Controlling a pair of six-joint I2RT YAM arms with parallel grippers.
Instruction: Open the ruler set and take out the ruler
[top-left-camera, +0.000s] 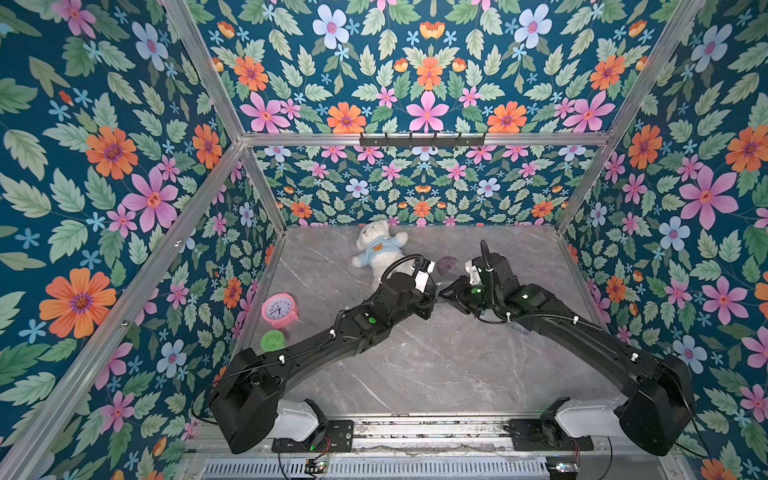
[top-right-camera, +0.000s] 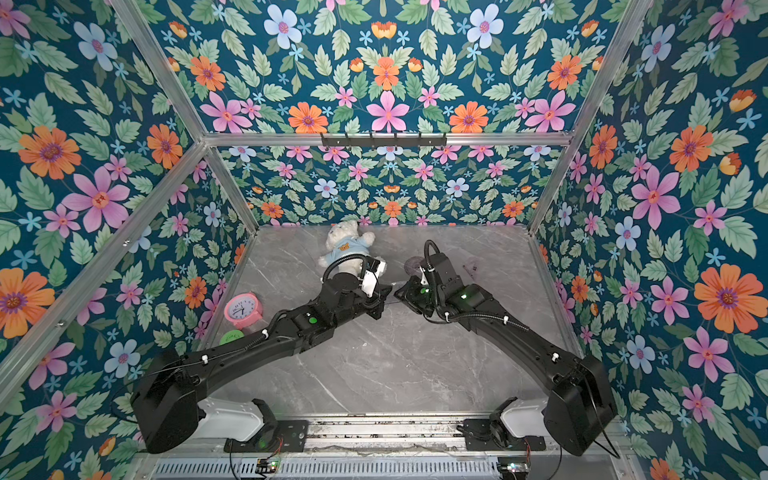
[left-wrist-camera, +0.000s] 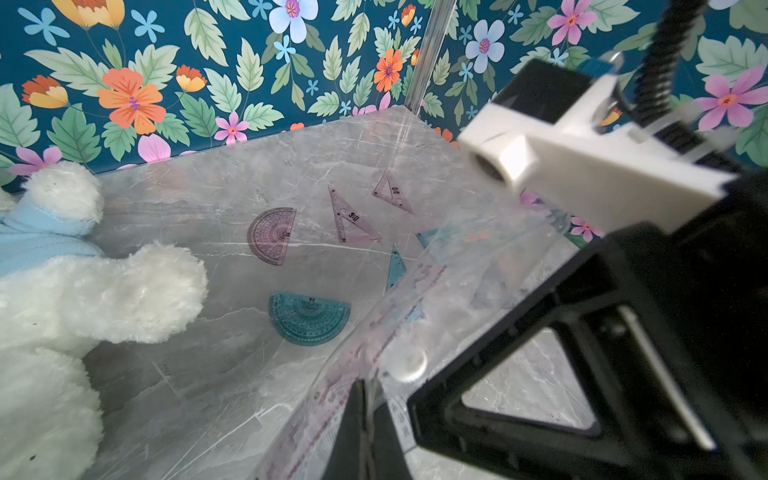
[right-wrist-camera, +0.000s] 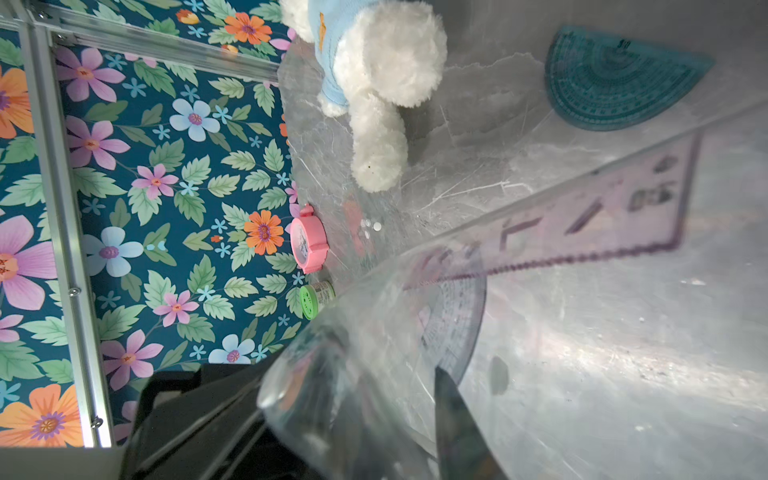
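A clear plastic pouch (left-wrist-camera: 480, 264) hangs between my two grippers. My left gripper is shut on its thin edge. In the right wrist view a pink ruler (right-wrist-camera: 592, 220) shows along the pouch, with a clear protractor (right-wrist-camera: 460, 320) near it. Whether the ruler's far end is still inside the plastic is hard to tell. Part open, my right gripper is at the near end of the pouch; clear film bulges over one side and the dark finger (right-wrist-camera: 460, 424) stands apart. At the fingertips the film is blurred.
Loose on the grey table lie a teal protractor (left-wrist-camera: 309, 318), a pink protractor (left-wrist-camera: 272, 236) and pink triangles (left-wrist-camera: 349, 216). A white teddy bear (top-left-camera: 380, 248) lies at the back; a pink clock (top-left-camera: 279, 309) and green tub (top-left-camera: 273, 341) stand left. The front is clear.
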